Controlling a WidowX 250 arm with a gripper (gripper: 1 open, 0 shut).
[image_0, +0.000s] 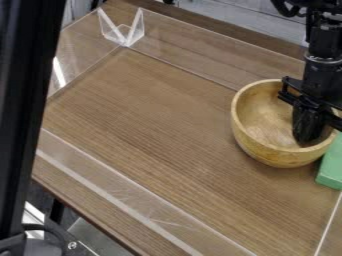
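A wooden bowl sits at the right side of the wooden table. My black gripper reaches down into the right part of the bowl, its fingertips inside, near the right wall. It looks shut; whether anything thin is between the fingers is hard to see against the dark parts. A green object lies beside the bowl at the lower right, partly cut off by the frame's edge.
A clear plastic angular piece stands at the back left edge of the table. The middle and left of the table are bare. A dark frame runs along the left side.
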